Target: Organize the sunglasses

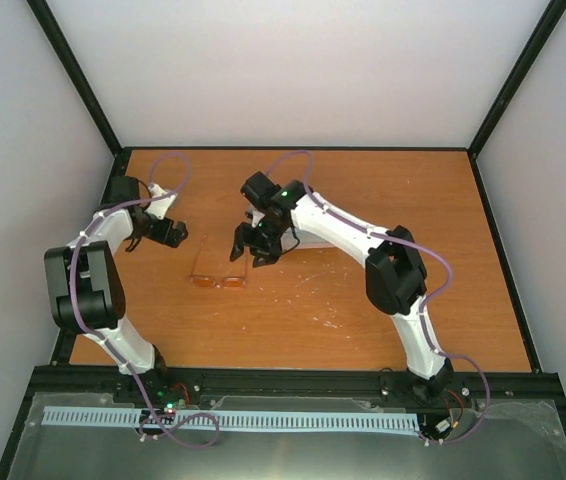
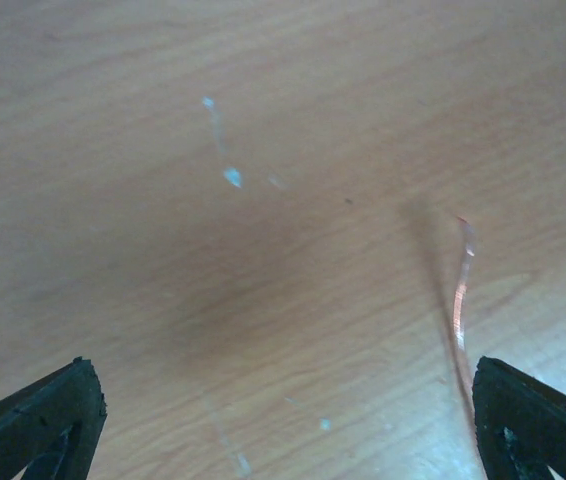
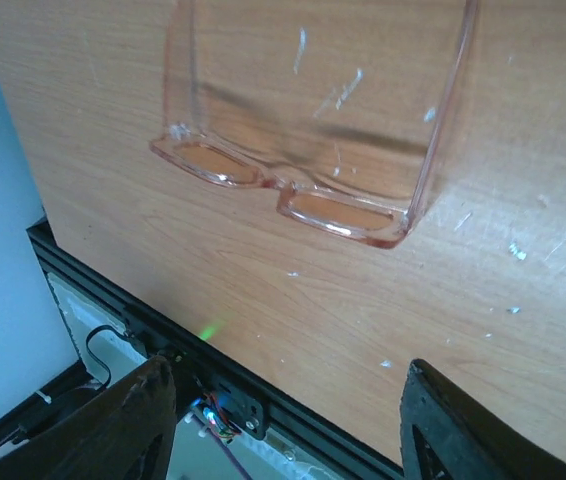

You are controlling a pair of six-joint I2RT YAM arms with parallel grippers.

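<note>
A pair of clear pinkish glasses (image 1: 218, 281) lies in the middle-left of the table with its temples unfolded toward the back; the right wrist view shows the frame front (image 3: 338, 215) clearly. My left gripper (image 1: 175, 232) hovers left of the glasses, open; in the left wrist view only the end of a temple (image 2: 462, 290) shows between and beyond its fingertips. My right gripper (image 1: 253, 250) is open above the right temple's far part, with the glasses ahead of it in its wrist view.
A pale case or tray (image 1: 313, 242) sits behind the right arm, mostly hidden. The front and right parts of the table (image 1: 433, 300) are clear. Dark rails border the table.
</note>
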